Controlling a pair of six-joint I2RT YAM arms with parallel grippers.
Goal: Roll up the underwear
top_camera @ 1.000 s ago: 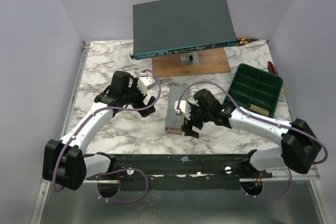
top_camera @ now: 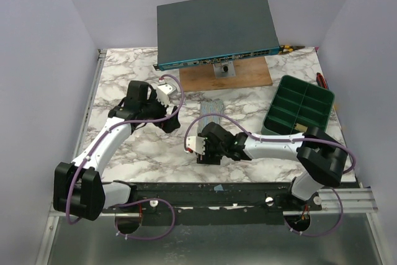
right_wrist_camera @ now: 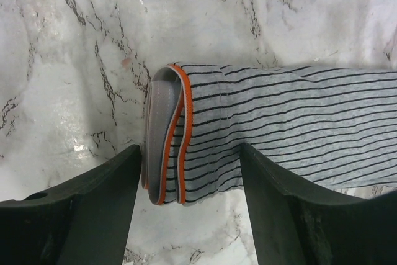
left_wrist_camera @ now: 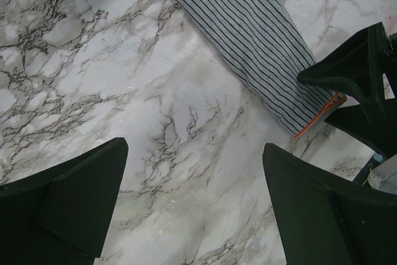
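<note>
Striped underwear with orange edging [right_wrist_camera: 279, 128] lies flat in a long strip on the marble table, its near end folded over. My right gripper is over that folded end, one finger either side of the orange edges, part open; the left wrist view shows its fingers at the cloth. My left gripper stands open over bare marble left of the strip, nothing between its fingers.
A green compartment tray [top_camera: 298, 100] stands at the right. A wooden board [top_camera: 192, 79] with a large dark panel [top_camera: 216, 26] above it is at the back. The left of the table is mostly clear.
My right gripper has moved left onto the underwear's near end. The left arm has shifted slightly leftward.
</note>
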